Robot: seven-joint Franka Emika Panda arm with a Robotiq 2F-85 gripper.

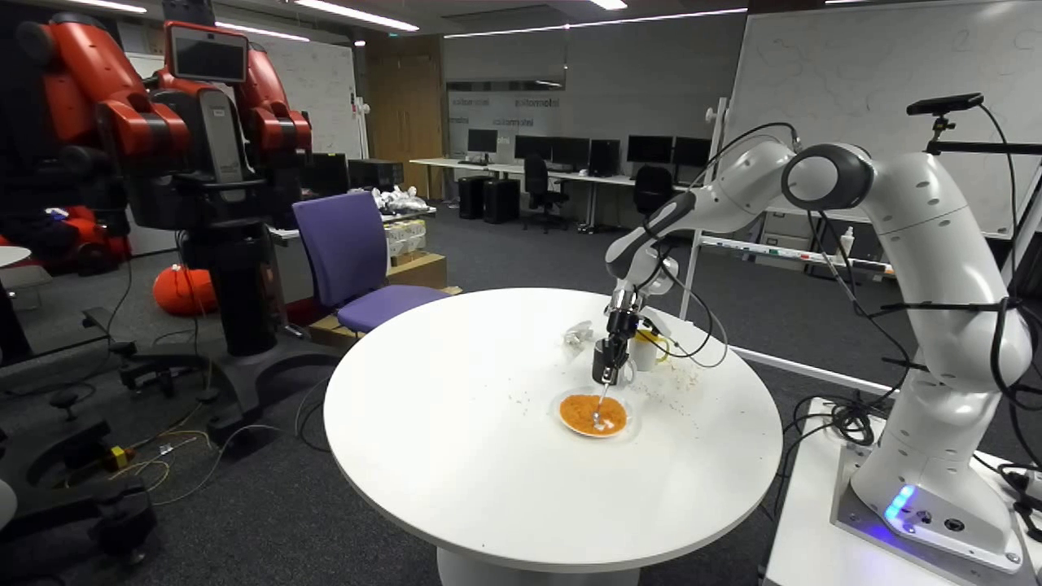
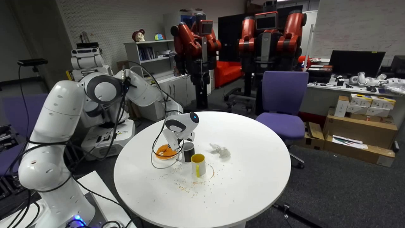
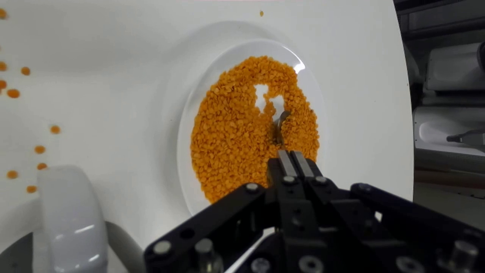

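On the round white table, a white plate (image 3: 187,182) holds a bed of orange lentils (image 3: 232,141). My gripper is shut on the thin handle of a metal spoon (image 3: 283,119), low over the plate's edge. The spoon's head rests among the lentils, partly covered by them; beside it, two bare white patches of plate show through. Seen from exterior view 1, the spoon (image 1: 602,395) slants down from the gripper (image 1: 610,375) into the plate (image 1: 566,422). In exterior view 2 the arm hides the fingers.
Close behind the gripper stand a dark mug (image 2: 188,155) and a white mug with yellow inside (image 2: 199,169). Crumpled clear plastic (image 2: 221,150) lies farther off. Loose lentils are scattered near the mugs. The table's left side (image 1: 440,391) is clear.
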